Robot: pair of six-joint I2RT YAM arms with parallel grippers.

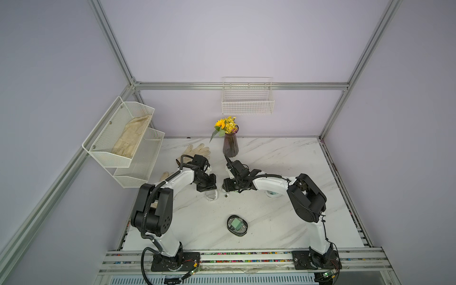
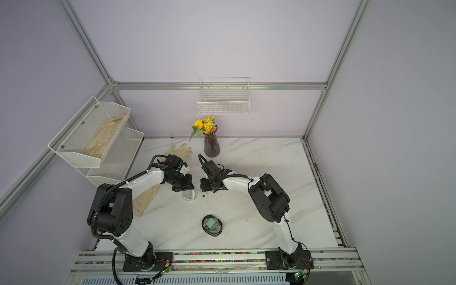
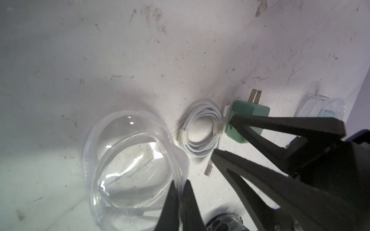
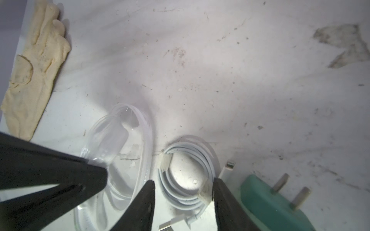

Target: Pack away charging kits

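Observation:
A clear round plastic container is tilted at the left, its thin rim pinched in my left gripper, which is shut. Just right of it, a coiled white cable lies on the table. My right gripper is over this coil, its fingers apart on either side with no grip on it visible. Beside the coil sits a green charger plug with two metal prongs. From above, both grippers nearly meet at mid-table, the right arm covering the cable and plug.
Another clear container stands under the right arm. A black coil with a green-screened device lies near the front. A flower vase, gloves and a white wire shelf are behind and left. Front right table is clear.

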